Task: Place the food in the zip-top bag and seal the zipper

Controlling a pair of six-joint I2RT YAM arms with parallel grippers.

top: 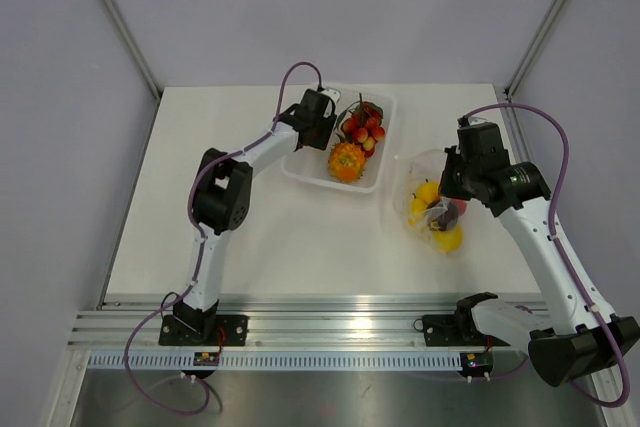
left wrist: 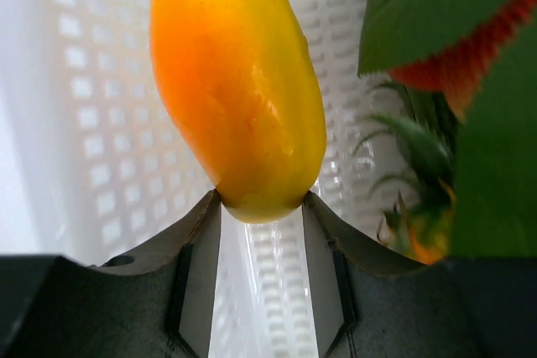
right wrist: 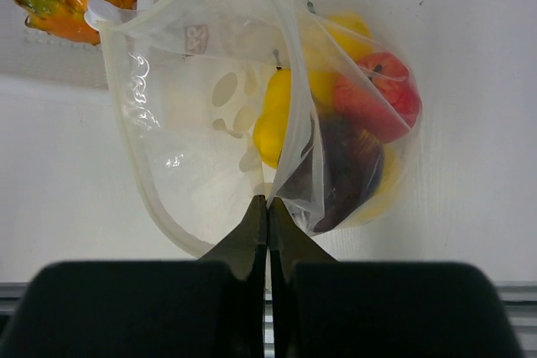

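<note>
An orange-yellow mango-like fruit (left wrist: pixel 243 81) fills the upper left wrist view. The two fingertips of my left gripper stand part open on either side of its near end, seeming to touch it; whether they grip it firmly does not show. From above, that gripper is over the left part of the white food basket (top: pixel 300 169). My right gripper is shut on the rim of the clear zip top bag (right wrist: pixel 155 165). The bag's mouth gapes toward the basket. Inside are yellow fruit (right wrist: pixel 273 119), a red fruit (right wrist: pixel 382 98) and a dark purple one (right wrist: pixel 336 165).
In the basket lie a spiky orange fruit (top: pixel 347 161) and a cluster of red fruit (top: pixel 364 129). Green leaves (left wrist: pixel 449 10) crowd the right of the left wrist view. The table (top: pixel 330 237) is bare in front of the basket.
</note>
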